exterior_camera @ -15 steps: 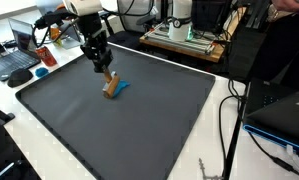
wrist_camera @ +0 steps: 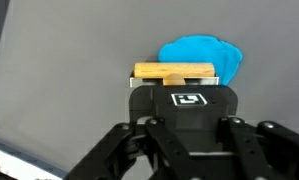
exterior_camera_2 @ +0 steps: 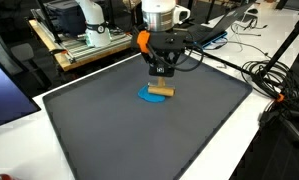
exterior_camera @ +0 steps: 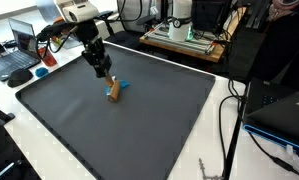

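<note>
A light wooden mallet-like piece shows its cylindrical head (exterior_camera_2: 162, 91) in exterior view 2. A short wooden stem (wrist_camera: 174, 80) joins this head in the wrist view. My gripper (exterior_camera: 108, 78) comes down from above, shut on the stem, with the head beyond the fingertips. Right by the head lies a crumpled blue cloth (wrist_camera: 205, 52), partly covered by the wood in the wrist view. Whether the head rests on the cloth or hangs just above it, I cannot tell. The gripper's dark body hides most of the stem.
The dark grey tabletop (exterior_camera_2: 139, 135) is clear around the cloth and toward the front. Loose cables (exterior_camera_2: 279, 85) lie beyond its edge in exterior view 2. A laptop (exterior_camera: 26, 42) and a wooden stand (exterior_camera: 184, 38) are off the grey surface.
The wooden piece has shifted slightly to the right in exterior view 1, together with the gripper, and its head has turned a little. The blue cloth looks about the same.
</note>
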